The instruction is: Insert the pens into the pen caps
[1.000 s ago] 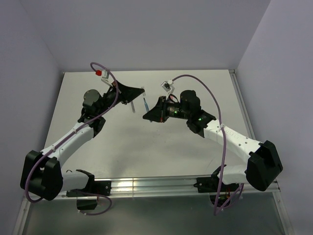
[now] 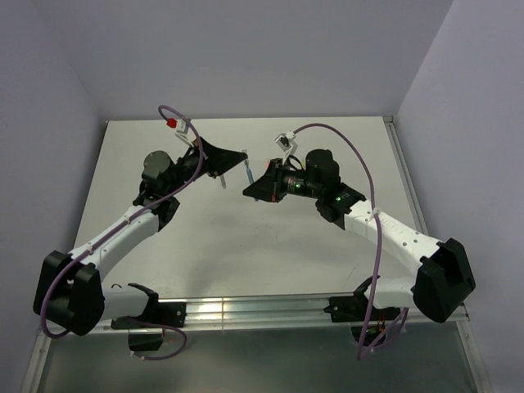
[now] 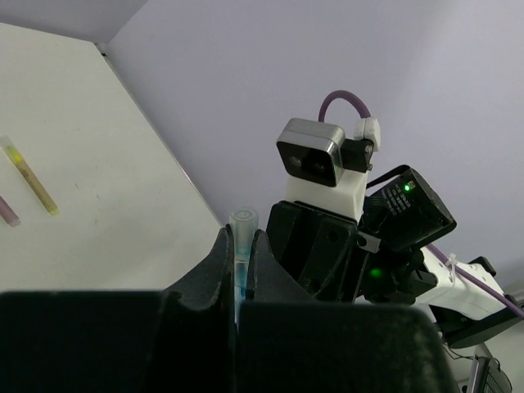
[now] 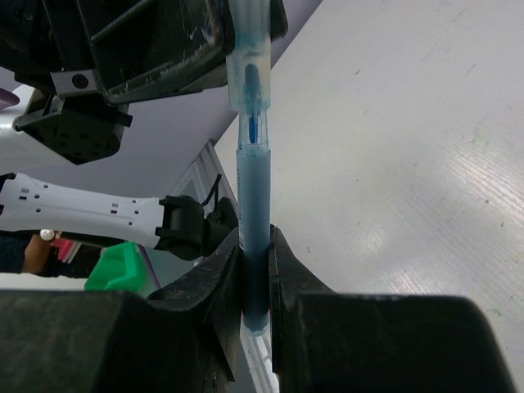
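Note:
My left gripper [image 2: 242, 155] is shut on a clear pen cap [image 3: 244, 222], which stands upright between its fingertips. Just below and right of it, my right gripper [image 2: 253, 192] holds a light blue pen [image 4: 254, 188] upright between its fingers. In the right wrist view the pen's tip sits inside the lower end of the cap [image 4: 248, 78], in line with it; how deep it is seated is hard to tell beyond the tip.
A yellow pen [image 3: 31, 179] and a pink pen [image 3: 6, 210] lie on the white table [image 2: 229, 246]. The table around the raised grippers is largely clear; its front rail and the side walls bound it.
Both grippers have shifted slightly right in the top view, the right one also slightly up in the picture. The blue pen and cap now appear closer together.

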